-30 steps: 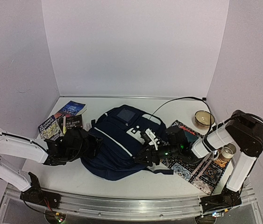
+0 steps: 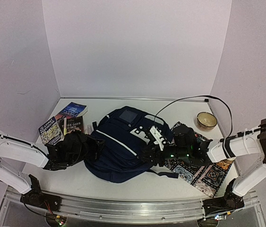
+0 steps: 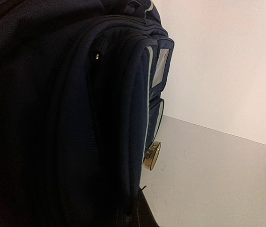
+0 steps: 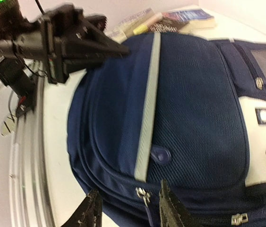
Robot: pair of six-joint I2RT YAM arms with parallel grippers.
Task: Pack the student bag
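Observation:
The navy backpack (image 2: 118, 142) lies in the middle of the table, its front pocket and pale reflective strip upward. My left gripper (image 2: 100, 145) is at the bag's left side, shut on the backpack's fabric edge; in the left wrist view its fingers are mostly dark and hidden by cloth. Over the bag's lower right part my right gripper stands open. A metal zipper pull (image 4: 143, 194) shows between its spread fingers, with a gap on both sides. Another zipper slider (image 4: 239, 218) lies further right along the seam.
Several books (image 2: 71, 111) lie at the left behind my left arm. A patterned cloth (image 2: 213, 175) covers the right side, partly under my right arm. Behind it sits a bowl (image 2: 207, 120). The back middle of the table is clear.
My right gripper moved slightly back and right over the bag. The right arm's elbow has swung lower. My left gripper remains at the bag's edge.

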